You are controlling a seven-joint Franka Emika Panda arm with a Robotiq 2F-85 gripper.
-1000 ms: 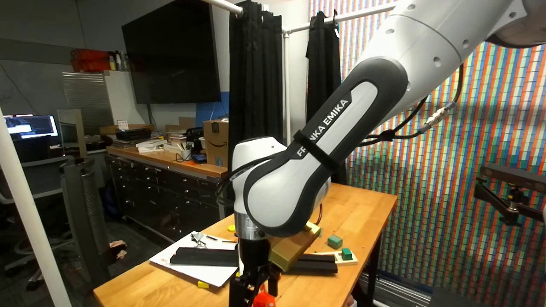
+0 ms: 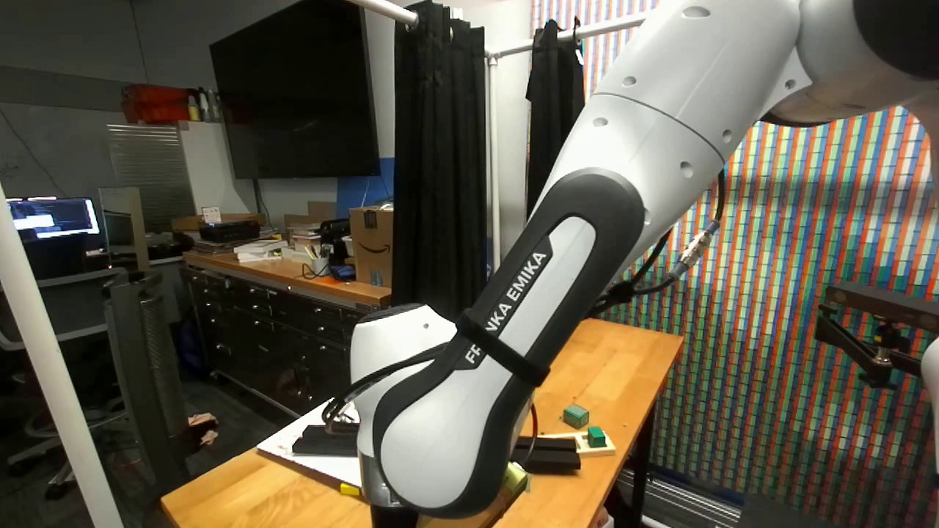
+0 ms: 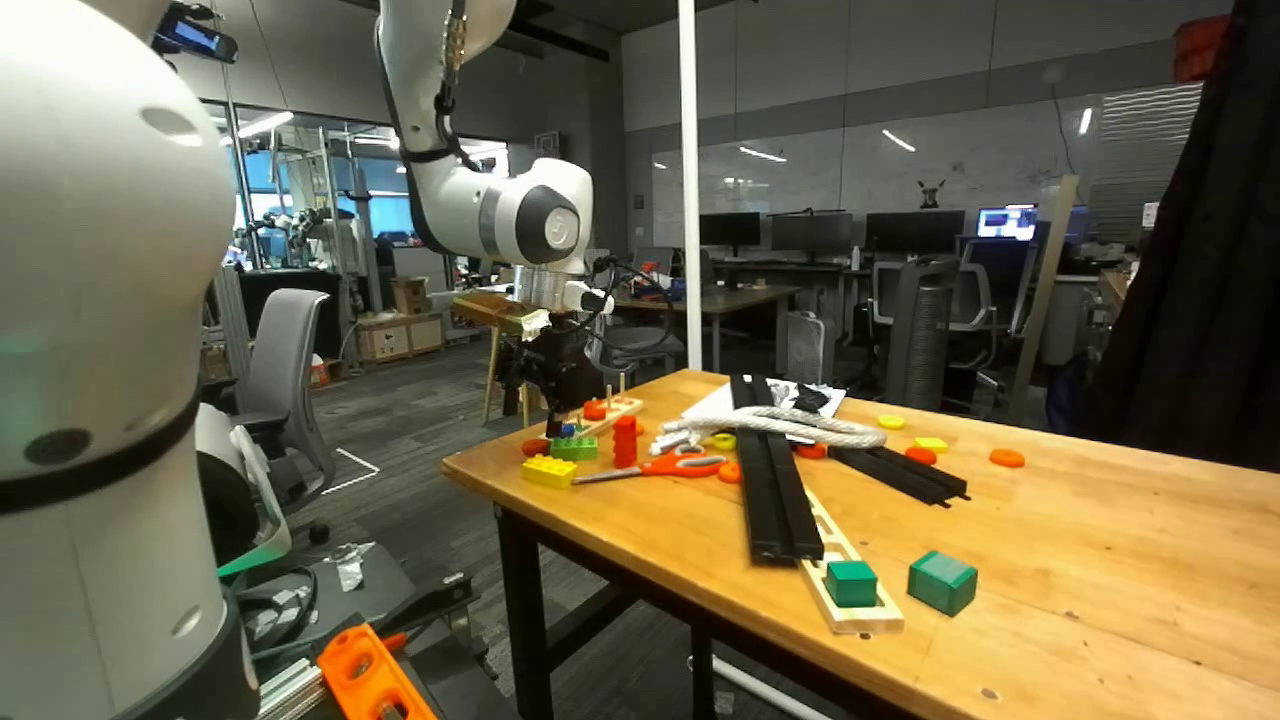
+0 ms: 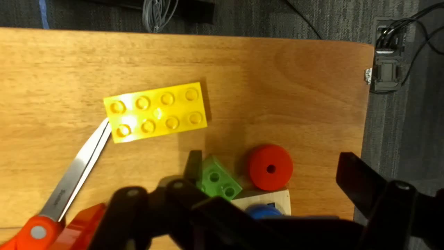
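My gripper is open over the table corner, its two black fingers wide apart. In the wrist view a round red piece with a centre hole appears between them; I see no contact. A green block lies by the left finger, partly covered by it. Below them in the picture, a blue piece on a pale wooden base is mostly hidden by the gripper. A yellow studded brick rests clear of the fingers. In exterior view 2 the gripper is low, just behind the green block.
Orange-handled scissors and a red block stack lie close by. Black track pieces, white rope and green cubes occupy the table further along. The table's edge runs close beside the yellow brick.
In exterior view 1 the arm has come lower and shifted left.
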